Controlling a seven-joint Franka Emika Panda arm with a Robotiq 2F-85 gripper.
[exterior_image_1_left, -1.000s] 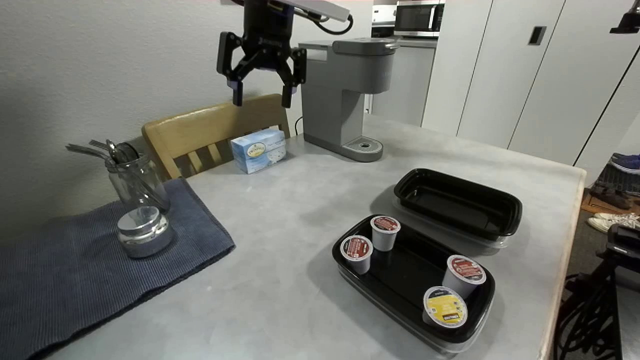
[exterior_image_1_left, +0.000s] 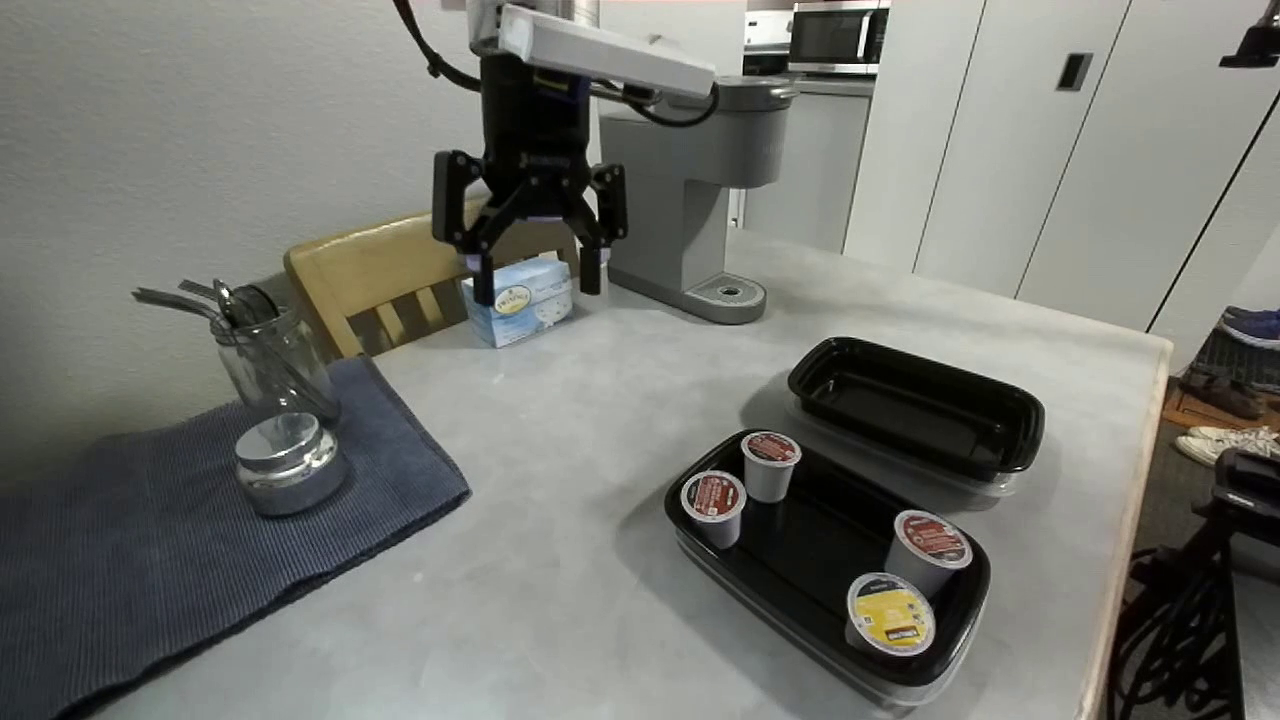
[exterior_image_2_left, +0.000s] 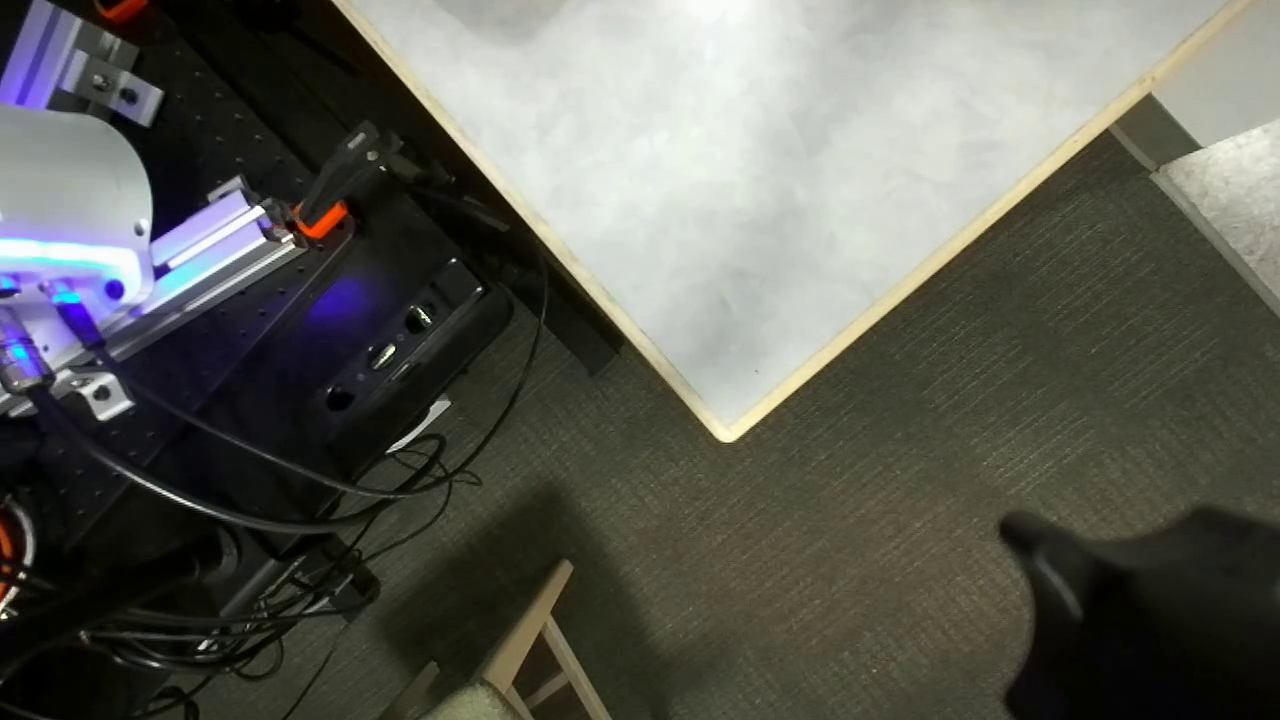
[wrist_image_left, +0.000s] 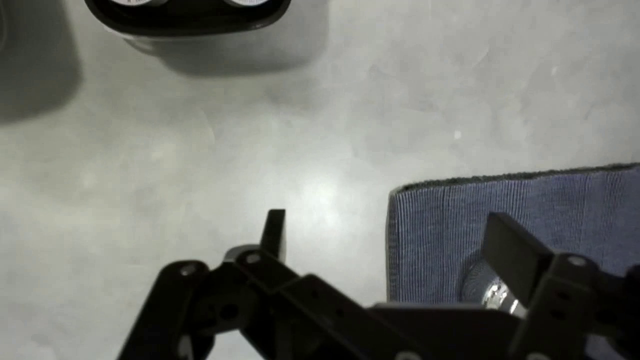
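My gripper (exterior_image_1_left: 536, 282) is open and empty, its two fingers spread apart. In exterior view 1 it appears in front of the light blue tea box (exterior_image_1_left: 518, 302), left of the grey coffee machine (exterior_image_1_left: 672, 198). Lower down, a black tray (exterior_image_1_left: 828, 564) bears several coffee pods, among them a yellow-lidded one (exterior_image_1_left: 890, 616); behind it lies an empty black tray (exterior_image_1_left: 918, 408). A silver lidded jar (exterior_image_1_left: 289, 466) stands on the blue cloth. From the wrist, bare table shows beneath the left finger (wrist_image_left: 274, 233), while a shiny round thing (wrist_image_left: 499, 294) on the cloth is partly hidden by the right finger.
On the left the blue cloth (exterior_image_1_left: 228, 540) also carries a glass jar with cutlery (exterior_image_1_left: 274, 360). A wooden chair (exterior_image_1_left: 384, 258) touches the table's far side. The table's middle (exterior_image_1_left: 540, 480) is clear.
The arm has come down, lowering the gripper from above the chair to in front of the tea box in the exterior view. Its fingers remain spread, and the table objects have not moved.
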